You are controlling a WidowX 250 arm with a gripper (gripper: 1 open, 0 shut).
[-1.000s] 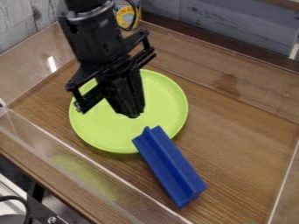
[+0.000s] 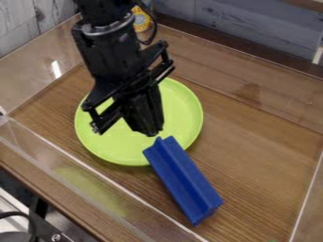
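The black gripper (image 2: 151,129) hangs over a green plate (image 2: 179,109), its lower tip near the plate's centre and just behind the top end of a blue bar (image 2: 186,181). Its fingers look shut, with nothing visible between them. The blue bar lies on the wooden table, pointing toward the front right, beside the plate's front edge.
The wooden table (image 2: 252,123) has free room right of the plate and bar. A yellow object (image 2: 144,21) is partly hidden behind the arm at the back. Transparent walls edge the left and front left; a grey wall stands at the back.
The gripper has shifted slightly downward over the plate. The plate and blue bar have not moved.
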